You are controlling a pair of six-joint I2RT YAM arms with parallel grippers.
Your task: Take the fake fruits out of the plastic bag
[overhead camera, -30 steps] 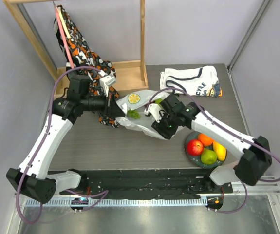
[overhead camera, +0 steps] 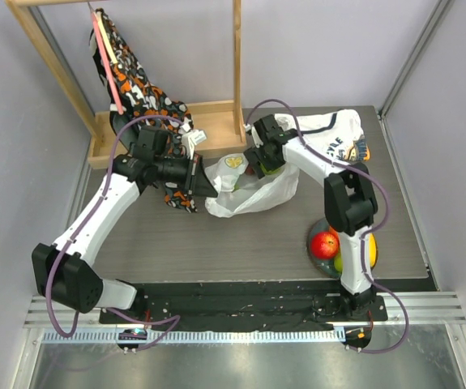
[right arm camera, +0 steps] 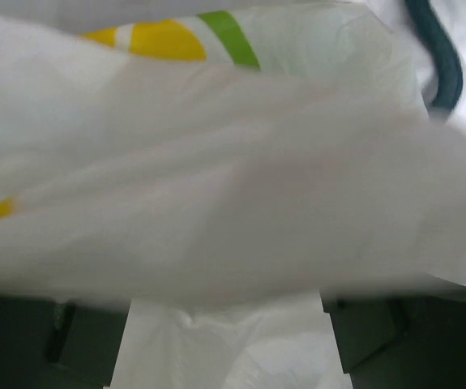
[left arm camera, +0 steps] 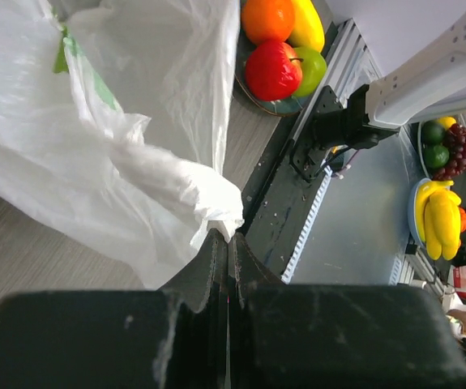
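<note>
The white plastic bag (overhead camera: 253,198) lies on its side in the middle of the table, printed with a yellow citrus slice. My left gripper is shut on a bunched edge of the bag, holding it out to the left. At the bag's opening and partly within it, my right gripper (overhead camera: 256,164) stands open; in the right wrist view a fold of bag passes across its spread fingers (right arm camera: 50,340). Beside those fingers a green fruit (overhead camera: 270,168) and a bit of a red one (overhead camera: 250,170) show inside the bag; the rest is hidden.
A dark plate (overhead camera: 314,258) at the right front holds a red apple (overhead camera: 324,245) and other fruits, partly beneath my right arm. A white printed cloth (overhead camera: 334,134) lies at the back right. A wooden rack (overhead camera: 216,126) with patterned fabric stands back left. The front middle is clear.
My right gripper has moved up and back from the bag's front side to deeper over it. The bag's front wall has shifted backward and bulges. The left gripper has moved slightly right, keeping its edge.
</note>
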